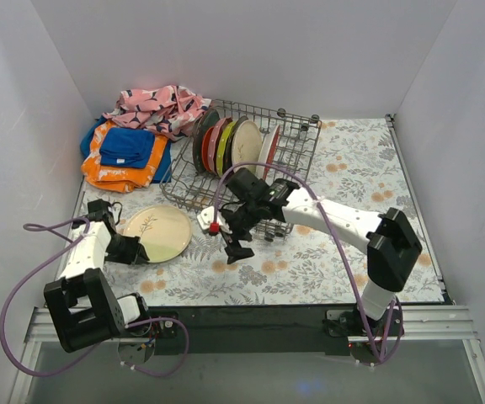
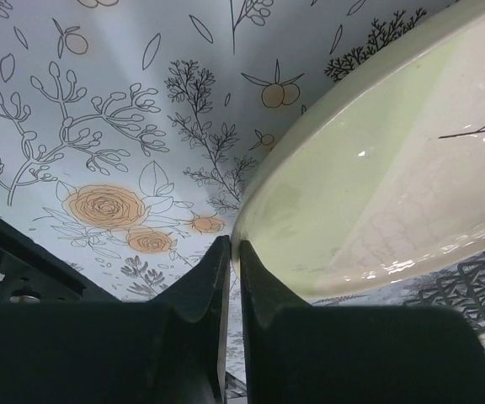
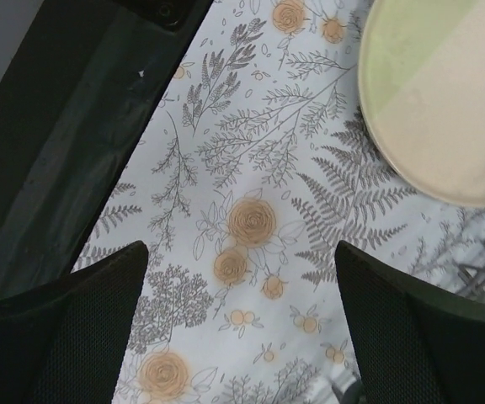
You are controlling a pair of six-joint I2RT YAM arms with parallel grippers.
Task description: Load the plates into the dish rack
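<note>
A cream plate (image 1: 157,232) with a pale green part lies at the left of the table, seen from above. My left gripper is shut on its rim; the plate's edge passes between the fingertips in the left wrist view. The wire dish rack (image 1: 295,160) stands at the back middle, with several plates (image 1: 219,145) upright in its left half. Over the table in front of the rack, my right gripper (image 1: 236,245) hangs open and empty. In the right wrist view the same plate (image 3: 445,109) shows at upper right, apart from those fingers (image 3: 112,324).
Folded orange and blue towels (image 1: 126,154) and a pink patterned cloth (image 1: 158,109) are heaped left of the rack. Bare patterned tablecloth (image 1: 226,282) lies in front of the rack, and more is clear to its right.
</note>
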